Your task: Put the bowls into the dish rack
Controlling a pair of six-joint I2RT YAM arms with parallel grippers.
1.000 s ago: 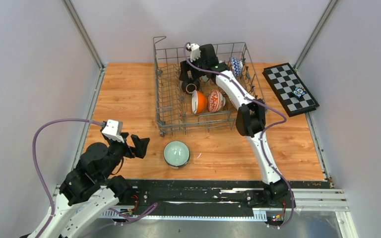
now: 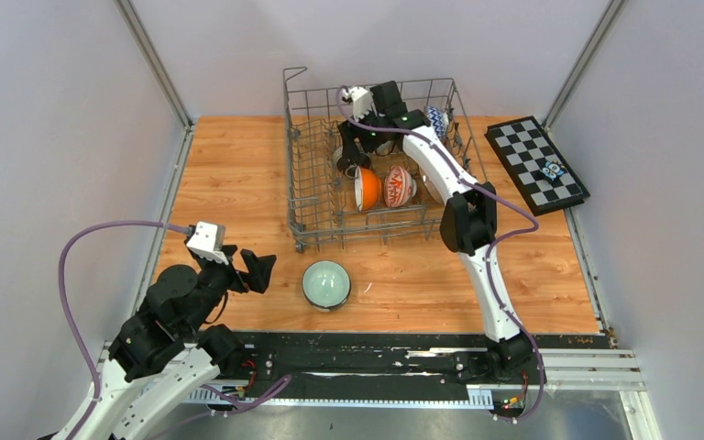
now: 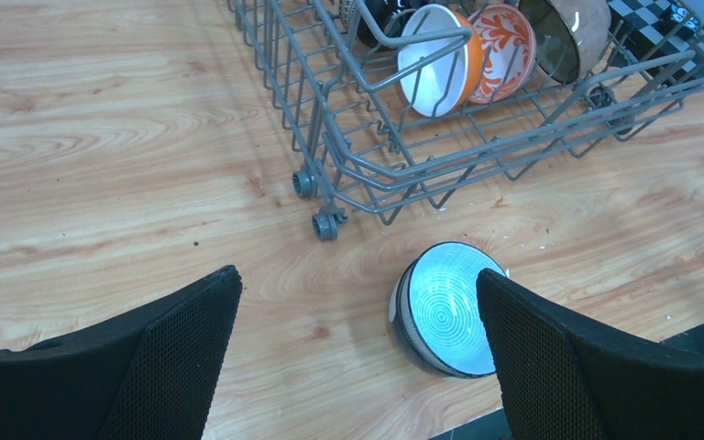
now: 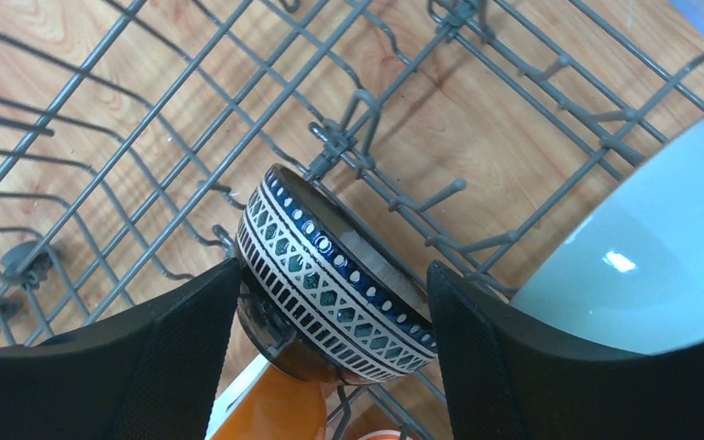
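Observation:
The wire dish rack (image 2: 297,220) holds several bowls: an orange one (image 2: 367,188), a red-patterned one (image 2: 399,187), a blue-and-white one (image 2: 437,119). My right gripper (image 2: 352,149) is over a dark bowl with a patterned band (image 4: 330,284), which lies tilted in the rack beside a pale bowl (image 4: 637,238); its fingers are part open on either side of that bowl, contact unclear. A pale green bowl (image 2: 326,284) stands on the table in front of the rack. My left gripper (image 2: 251,269) stands open left of it, nothing between its fingers.
A checkerboard tray (image 2: 536,165) lies right of the rack. The wooden table (image 2: 215,165) is clear to the left and at the front right. Walls border both sides.
My right gripper and forearm have shifted slightly toward the front and right over the dark bowl. The left arm has not moved.

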